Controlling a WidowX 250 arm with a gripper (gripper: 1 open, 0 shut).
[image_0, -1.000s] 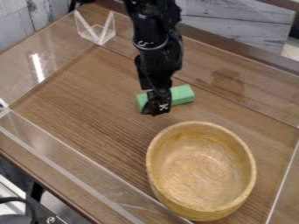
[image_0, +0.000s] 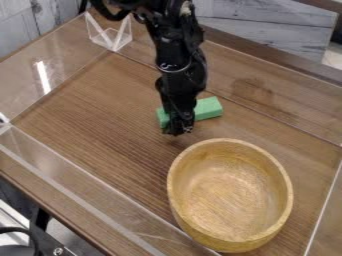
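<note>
My black gripper (image_0: 178, 117) comes down from the top centre and is low at a green block (image_0: 205, 108) on the wooden table (image_0: 80, 120). Its fingers are over the left part of the block, partly hiding it; whether they grip it I cannot tell.
A large yellow oval bowl (image_0: 229, 193) stands at the lower right, a short way below the block. A clear wire or plastic holder (image_0: 111, 30) sits at the top left. The left and right of the table are mostly bare.
The gripper's fingers look drawn closer together over the block's left part than before. The block is in about the same place.
</note>
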